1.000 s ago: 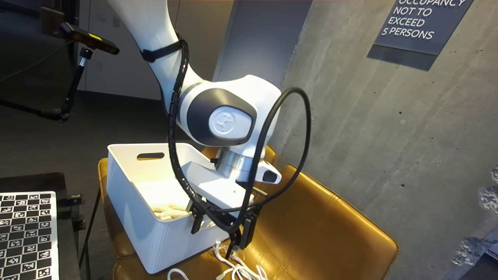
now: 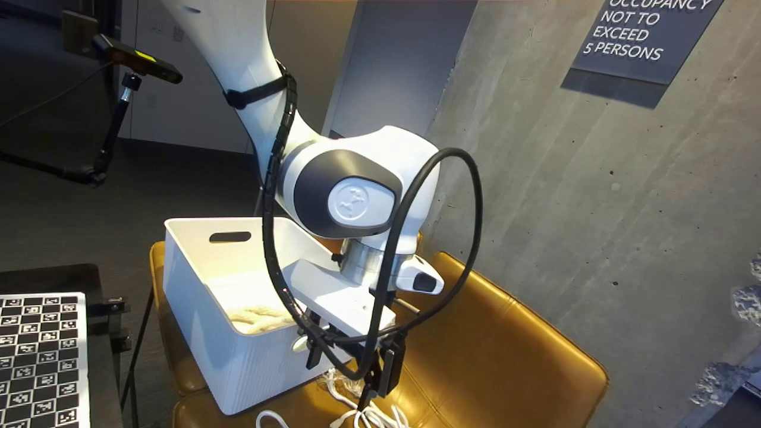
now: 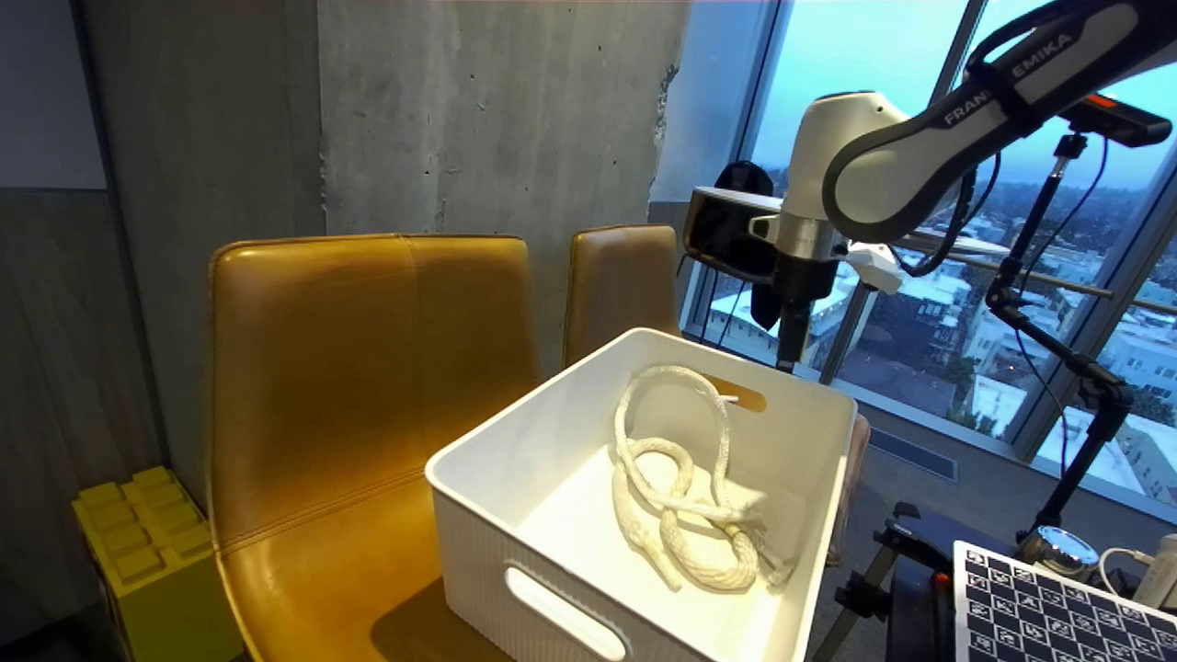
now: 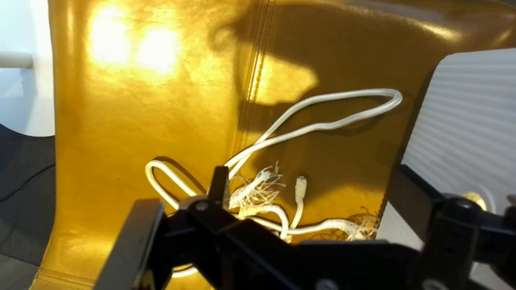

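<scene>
My gripper [image 2: 351,370] stands open, pointing down over the tan chair seat beside the white bin [image 2: 207,342]. Nothing shows between its spread fingers. Beneath it, in the wrist view, a thin white cord [image 4: 333,125] lies in loops on the leather, its frayed ends [image 4: 254,189] bunched close to my fingers, which partly cover it. One finger [image 4: 418,200] appears alongside the bin's ribbed wall [image 4: 467,121]; whether they touch, I cannot tell. Inside the bin, a thicker cream rope [image 3: 723,576] lies coiled, clearest in exterior view 2, where the bin hides the cord on the chair.
The chair's backrest [image 2: 499,342] rises right of the gripper, with a concrete wall [image 2: 606,200] behind. A patterned board [image 2: 43,356] sits left of the bin. In the wrist view, the seat's upper left is bare.
My gripper has come down and slightly right in exterior view 1, closer to the cord. The bin, the rope inside it and the cord look unmoved.
</scene>
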